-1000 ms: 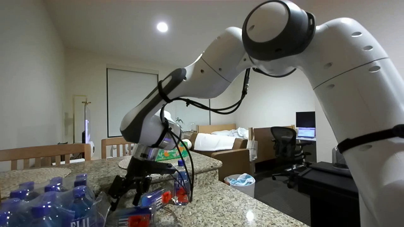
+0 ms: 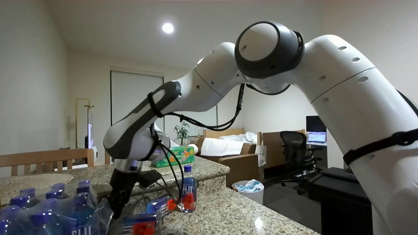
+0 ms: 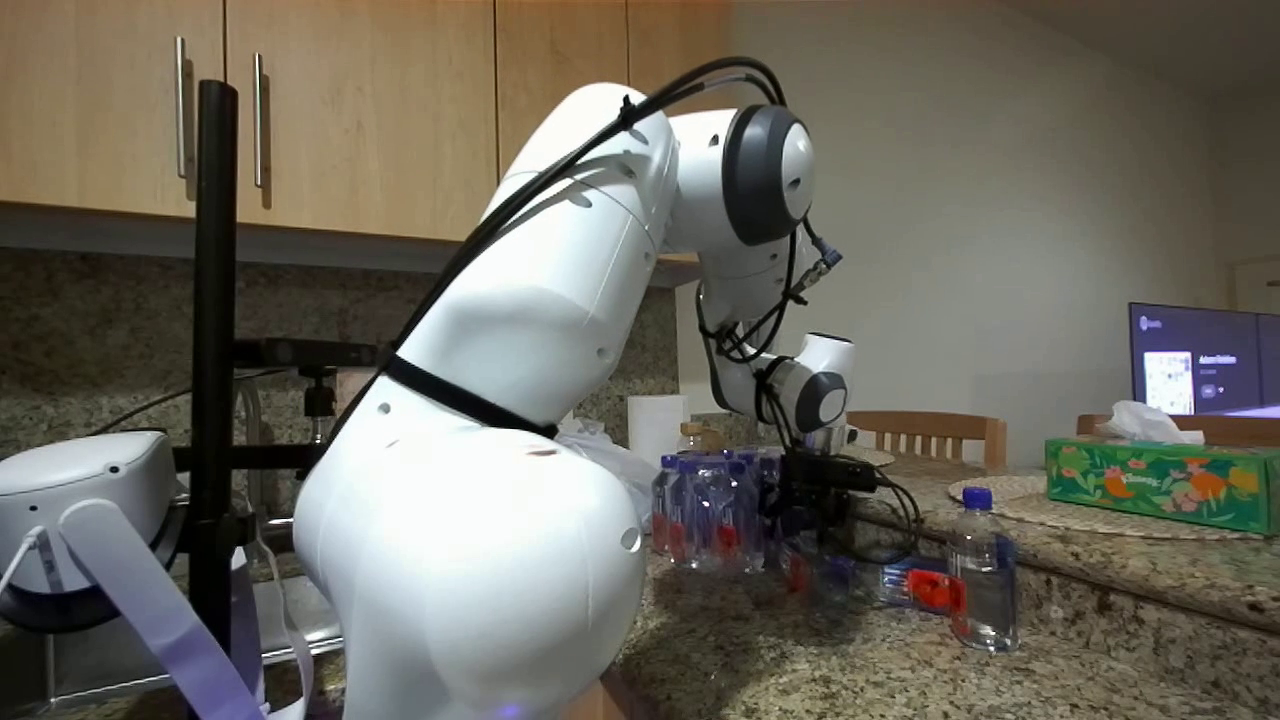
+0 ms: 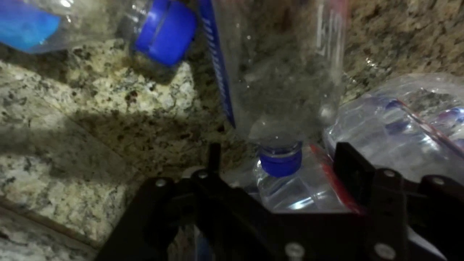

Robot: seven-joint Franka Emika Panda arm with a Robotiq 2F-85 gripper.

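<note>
In the wrist view a clear water bottle [image 4: 278, 78] lies on the counter, its blue cap [image 4: 281, 163] pointing toward my gripper. The cap sits between my fingers, which stand apart on either side with gaps showing; the fingers are partly open. Another lying bottle [image 4: 100, 21] is at the upper left of that view. From exterior view 1, my gripper [image 2: 116, 201] is low beside the wrapped pack of bottles [image 2: 51, 213], and its fingertips are hard to make out. A label of a lying bottle [image 2: 143, 227] shows just right of it.
An upright bottle [image 3: 986, 576] stands near the raised ledge, with a lying bottle [image 2: 161, 204] beside it. Plastic wrap [image 4: 400, 126] crowds the right finger. A tissue box [image 2: 175, 156] sits on the ledge. Counter space [image 2: 239, 213] toward the front right is clear.
The arm has moved left and down in exterior view 1, bringing my gripper lower and closer to the bottle pack. The bottles look unmoved.
</note>
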